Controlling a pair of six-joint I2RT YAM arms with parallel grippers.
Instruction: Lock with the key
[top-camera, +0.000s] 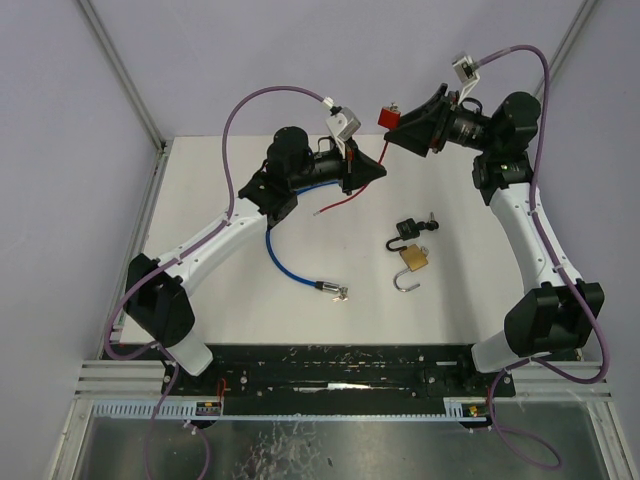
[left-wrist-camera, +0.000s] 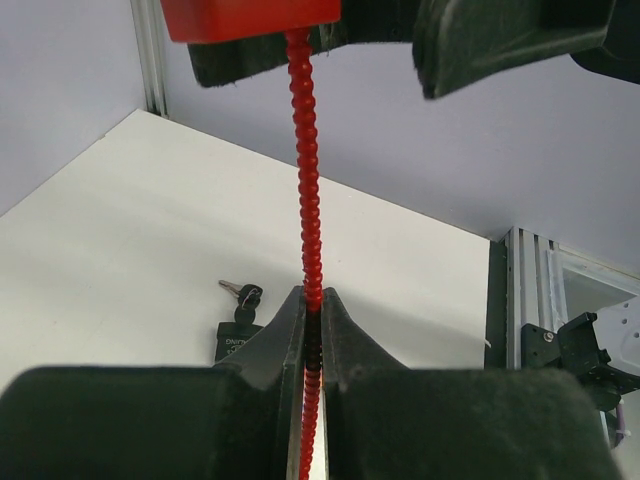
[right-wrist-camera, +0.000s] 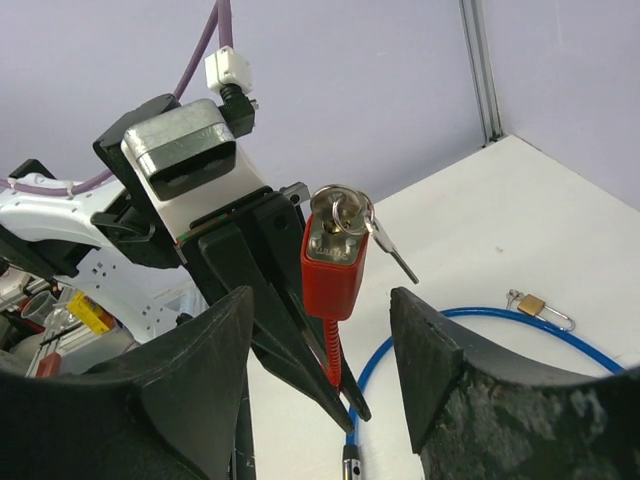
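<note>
A red lock body (top-camera: 389, 117) hangs raised above the white table on its thin red cable (left-wrist-camera: 308, 190). My left gripper is shut on that cable, below the body, and the cable's loose end trails down to the left in the top view. On the body's top face, in the right wrist view, sits a key ring (right-wrist-camera: 340, 208) with a key (right-wrist-camera: 395, 256) sticking out sideways. My right gripper stands open, its fingers (right-wrist-camera: 228, 335) spread on either side of the red body, not gripping it. The keyhole itself is hidden by the ring.
A black padlock (top-camera: 408, 228) with keys and a brass padlock (top-camera: 414, 257) with its shackle open lie on the table below. A blue cable lock (top-camera: 285, 268) curves across the left half, keys at its end. The table's front edge is clear.
</note>
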